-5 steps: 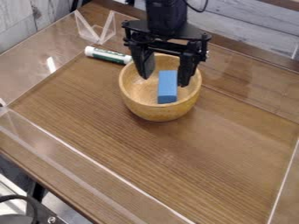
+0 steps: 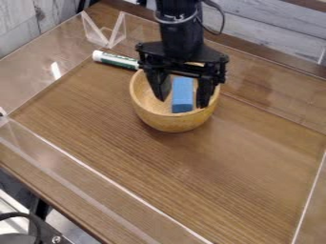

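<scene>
A tan bowl (image 2: 170, 120) sits on the wooden table (image 2: 152, 181) at the upper middle, with a blue block (image 2: 184, 93) standing inside it. My gripper (image 2: 181, 84) is over the bowl, open, its black fingers on either side of the block's upper part. Whether they touch the block cannot be told.
A white cylinder with a green band (image 2: 117, 60) lies at the back left. A clear plastic object stands behind it near the table's edge. The front and right of the table are bare.
The gripper has shifted slightly and come lower toward the bowl and the blue block. The bowl and block look to be in the same place.
</scene>
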